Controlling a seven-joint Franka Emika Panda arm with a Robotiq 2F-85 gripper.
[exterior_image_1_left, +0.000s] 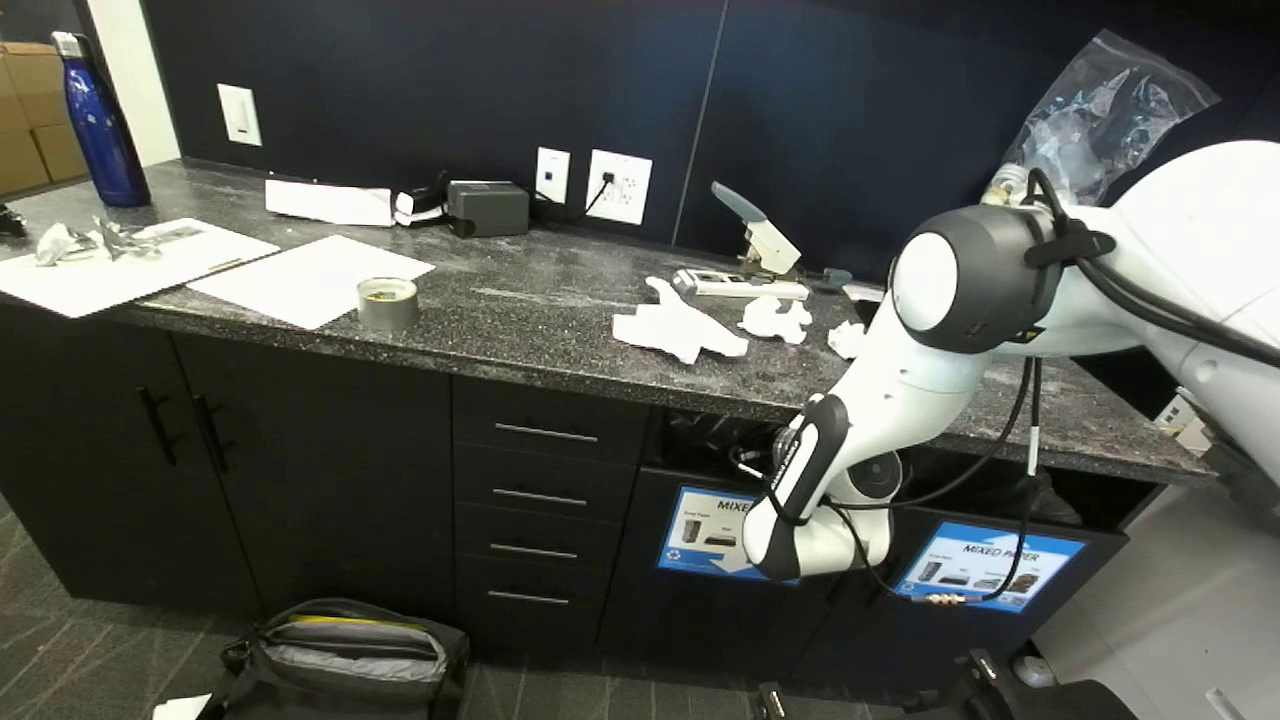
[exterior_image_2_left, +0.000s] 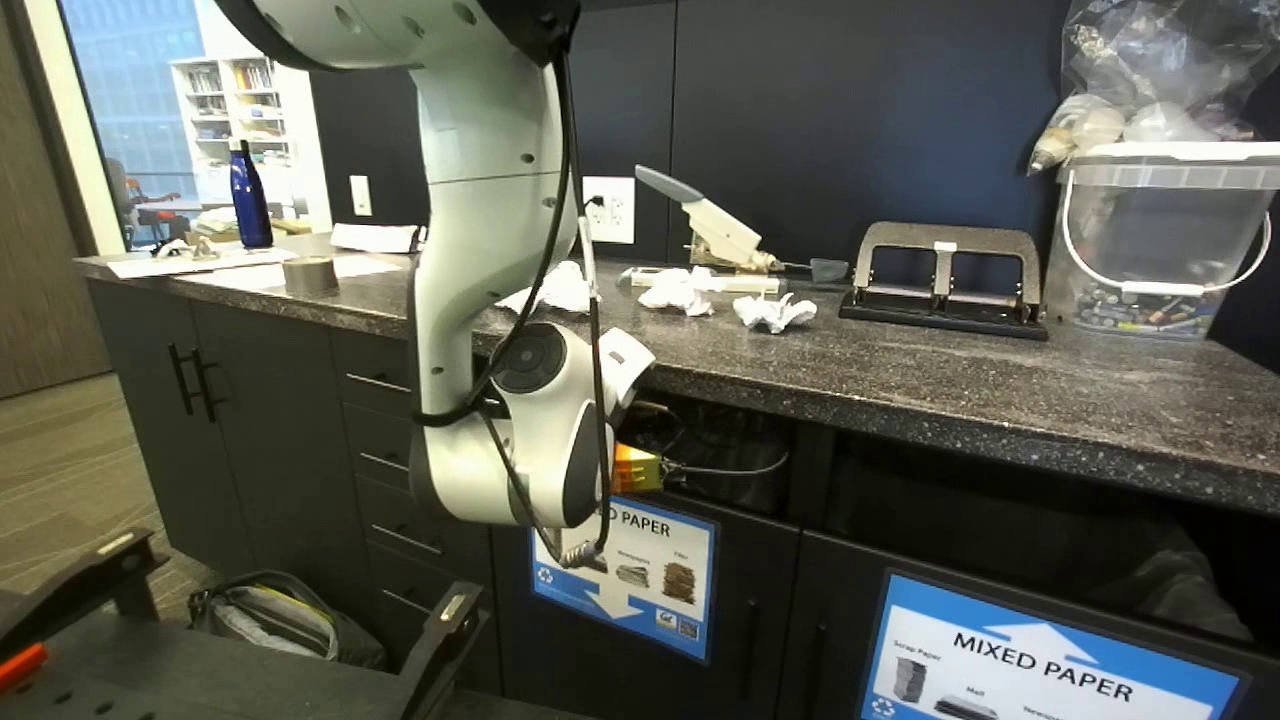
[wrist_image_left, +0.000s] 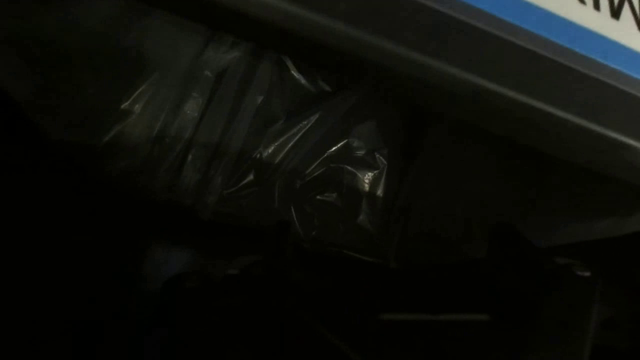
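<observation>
My arm bends down past the counter's front edge, and its hand reaches into the left bin opening under the counter. In exterior view 2 an orange-yellow part shows beside the wrist at that opening; the fingers are hidden there. The wrist view is very dark: the gripper shows only as faint, widely spaced silhouettes, open, with nothing seen held. Beyond it is a shiny dark bin liner. On the counter lie crumpled white papers: a large one, a smaller one and another one.
The counter edge overhangs the bins, close above the hand. A stapler, a hole punch and a clear bucket stand toward the back. A tape roll sits to the left. An open bag rests on the floor.
</observation>
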